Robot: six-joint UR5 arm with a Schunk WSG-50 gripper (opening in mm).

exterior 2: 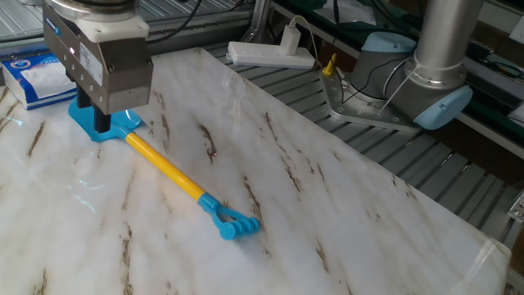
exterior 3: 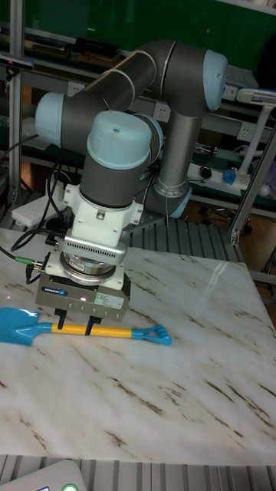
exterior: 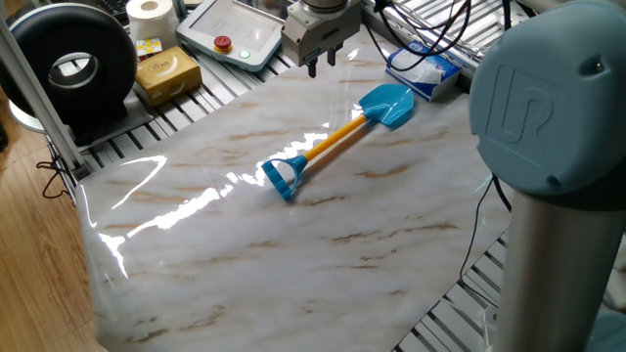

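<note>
A toy shovel lies flat on the marbled table, with a blue blade, a yellow shaft and a blue grip end. My gripper hangs above the table's back edge, to the left of the blade in exterior view 1. In exterior view 3 the two dark fingers stand apart and overlap the yellow shaft in the picture. Exterior view 2 has the gripper in front of part of the blue blade. It is open, and nothing shows held between its fingers.
A blue-and-white tissue pack sits near the blade. Behind the table edge are a teach pendant, a brown box and a black ring-shaped object. The table's front is clear.
</note>
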